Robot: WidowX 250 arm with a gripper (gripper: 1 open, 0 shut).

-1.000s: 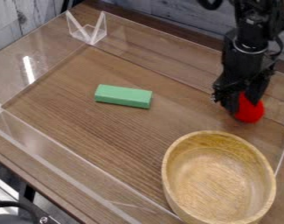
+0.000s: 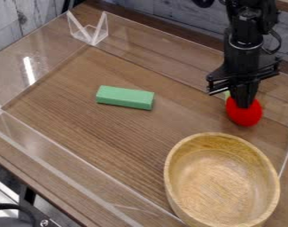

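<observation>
My black gripper [image 2: 239,89] reaches down from the top right, its fingertips over and just behind a red round object [image 2: 243,112]. The gripper looks shut; whether anything is between its fingers is hard to see. A small light green item shows partly behind the red object, mostly hidden by the fingers.
A large tan bowl [image 2: 220,151] fills the lower right. A green block [image 2: 125,97] lies left of centre on the wooden table [image 2: 87,142]. A clear wire-like holder [image 2: 89,31] stands at the upper left. The table's middle and left are largely free.
The gripper has shifted slightly leftward and up. The red object has moved a little left from where it was a second ago.
</observation>
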